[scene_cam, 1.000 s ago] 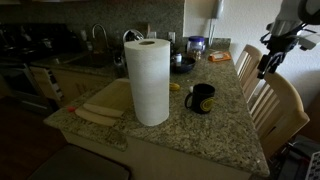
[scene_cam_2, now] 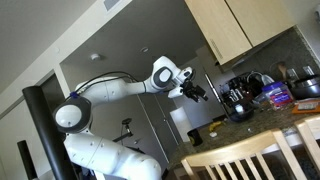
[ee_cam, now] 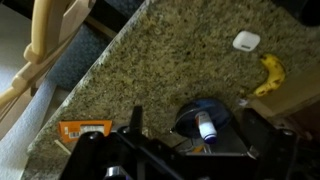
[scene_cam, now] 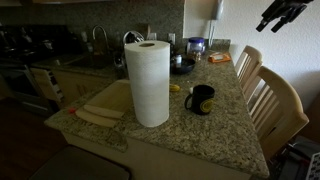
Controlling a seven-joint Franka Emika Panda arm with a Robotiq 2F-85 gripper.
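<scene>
High above the counter at the upper right, my gripper [scene_cam: 268,27] hangs open with nothing between its fingers. From the other side, it shows as the gripper [scene_cam_2: 195,92] near the cabinets. Looking down in the wrist view, the open fingers frame a dark bowl [ee_cam: 184,122] well below them, with a white-and-blue bottle or tube [ee_cam: 206,126] in it or over it. A banana [ee_cam: 269,75] lies on the counter at the right, near a small white object [ee_cam: 246,41]. An orange packet [ee_cam: 84,129] is at the lower left.
A tall paper towel roll [scene_cam: 149,85] and a black mug [scene_cam: 200,100] stand on the granite counter [scene_cam: 222,125]. Wooden chairs [scene_cam: 283,98] line its right edge. A cutting board [scene_cam: 112,98] lies at the left; a purple-lidded container [scene_cam: 195,47] stands behind. Upper cabinets [scene_cam_2: 215,28] overhang.
My gripper has risen from beside the chairs to the top of the first exterior view. The counter objects have stayed put.
</scene>
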